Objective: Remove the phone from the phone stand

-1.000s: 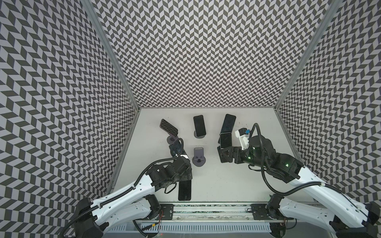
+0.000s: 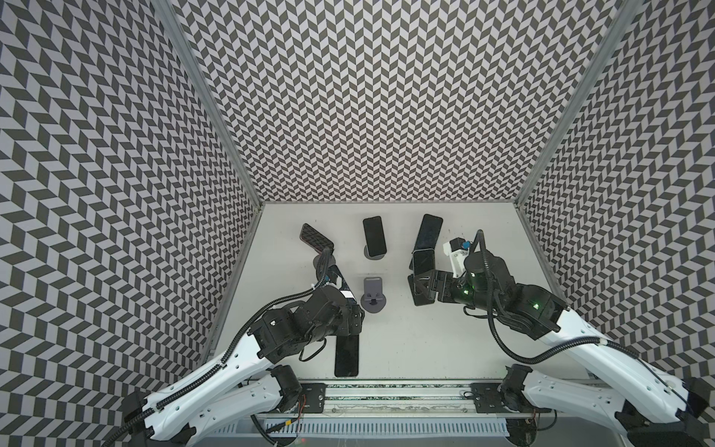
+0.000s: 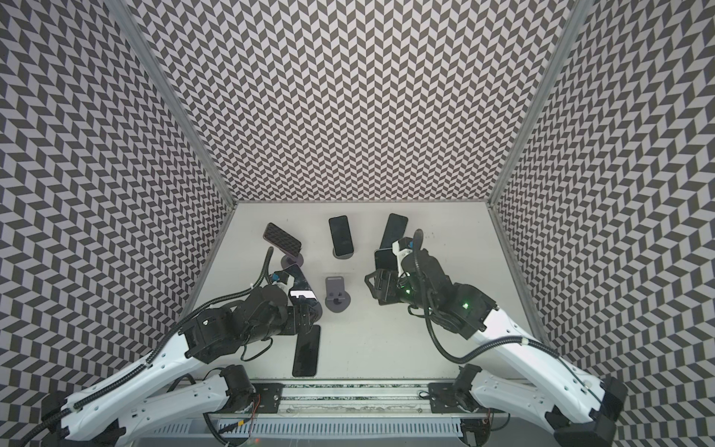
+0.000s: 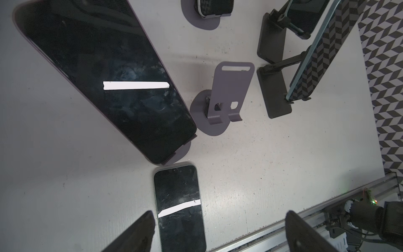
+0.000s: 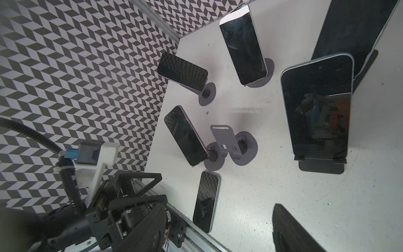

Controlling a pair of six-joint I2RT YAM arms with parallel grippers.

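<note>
An empty purple-grey phone stand (image 2: 373, 289) is at the middle of the table. Left of it, a dark phone (image 4: 121, 84) leans in a similar stand. Another phone (image 4: 179, 210) lies flat on the table near the front edge. In the left wrist view my left gripper has its fingers apart, nothing between them; it hovers above the flat phone. My right gripper, its fingers also apart and holding nothing, hangs over the right side, partly hiding a black stand. That stand bears a phone (image 5: 319, 107).
At the back stand a phone whose screen reflects the patterned wall, a middle phone (image 2: 374, 236) and a right phone (image 2: 427, 231), all in stands. Bare table (image 2: 424, 342) lies at front centre and right. The metal rail (image 2: 417, 387) bounds the front.
My left arm has shifted slightly to the left and its wrist has turned. The right gripper has moved a little toward the back. The phones and stands stay where they were.
</note>
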